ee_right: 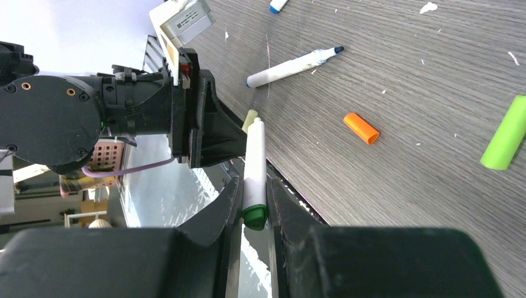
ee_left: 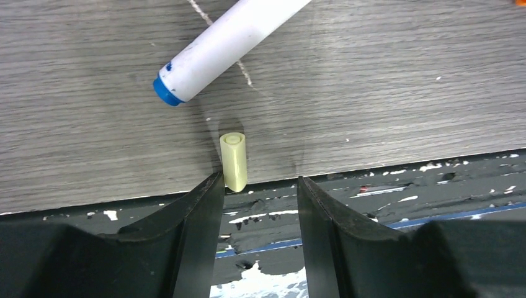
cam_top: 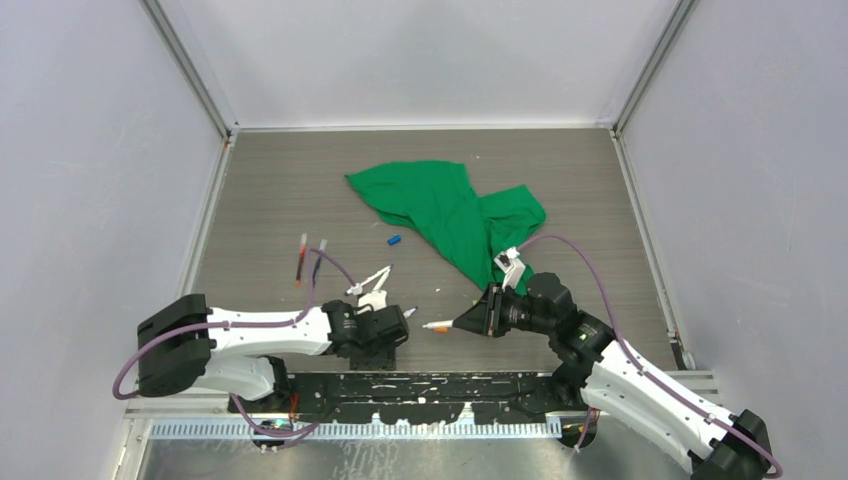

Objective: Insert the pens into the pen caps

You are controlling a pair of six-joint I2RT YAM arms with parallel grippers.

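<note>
A white marker with a green end (ee_right: 255, 177) is gripped by my right gripper, which is shut on it near the green end. In the left wrist view a small pale-yellow cap (ee_left: 234, 162) appears by the tip of one finger, its open end facing away from the gripper. My left gripper is part open, with a wide gap to the other finger; whether the cap touches the near one I cannot tell. White markers, one blue-ended (ee_left: 205, 59), and an orange cap (ee_right: 361, 128) lie on the table.
A bright green cap (ee_right: 505, 133) shows in the right wrist view. Farther back lie a blue cap (cam_top: 394, 240) and a green cloth (cam_top: 425, 195). A red pen (cam_top: 301, 260) is at the left. The black front edge runs close below the left gripper.
</note>
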